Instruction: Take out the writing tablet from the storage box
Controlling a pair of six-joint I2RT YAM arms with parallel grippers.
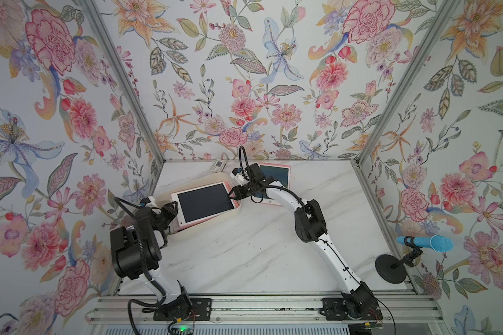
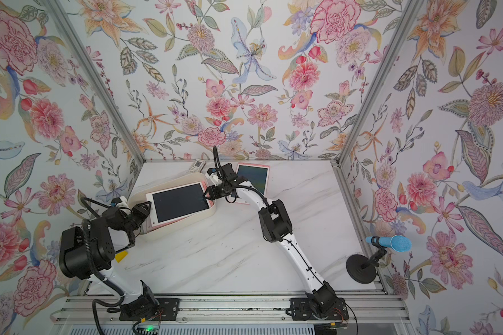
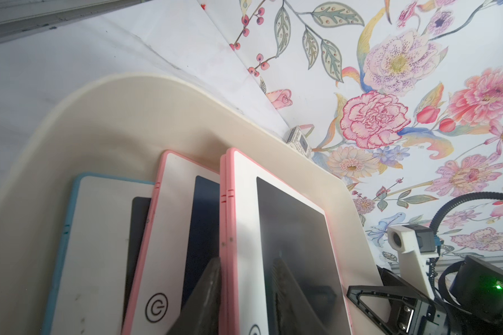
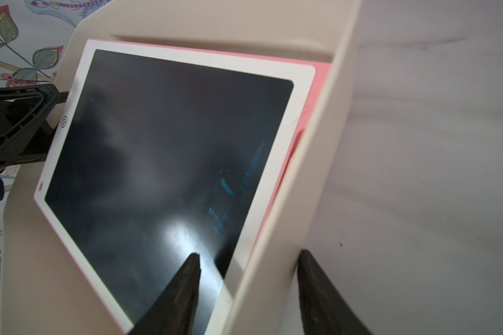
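Observation:
A white writing tablet with a dark screen [image 1: 205,202] lies on top in the cream storage box [image 1: 227,216]. In the left wrist view, two pink edges run side by side at that tablet [image 3: 246,234], between the blurred fingers of my left gripper, which stand part open around them. Beneath and beside it in the box are a pink-edged tablet [image 3: 167,223] and a blue-edged one [image 3: 97,240]. My right gripper is shut on the storage box's wall [image 4: 301,195], one finger inside and one outside.
Another pink-edged tablet [image 1: 278,174] lies on the table behind the right arm. A small pale device [image 1: 218,165] sits beyond the box. A blue microphone on a black stand [image 1: 427,242] is at far right. The front middle of the table is clear.

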